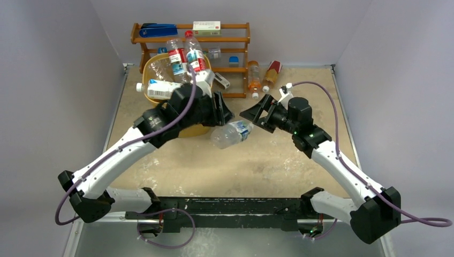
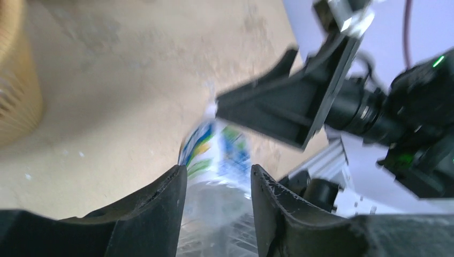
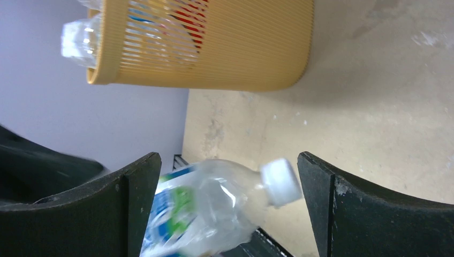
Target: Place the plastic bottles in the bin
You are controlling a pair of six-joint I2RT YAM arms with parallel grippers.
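A clear bottle (image 1: 227,136) with a blue-green label falls tilted below my left gripper (image 1: 219,110) in front of the yellow bin (image 1: 190,128). In the left wrist view the bottle (image 2: 214,166) shows between the left fingers; they do not grip it. My right gripper (image 1: 251,115) stands open beside the bottle's cap end; in the right wrist view the bottle (image 3: 203,209) shows between and beyond its fingers. The bin holds several bottles (image 1: 176,61), piled above the rim.
A wooden rack (image 1: 235,38) with small boxes stands at the back. Two orange bottles (image 1: 254,77) lie to its right. The front and right of the floor (image 1: 246,171) are clear.
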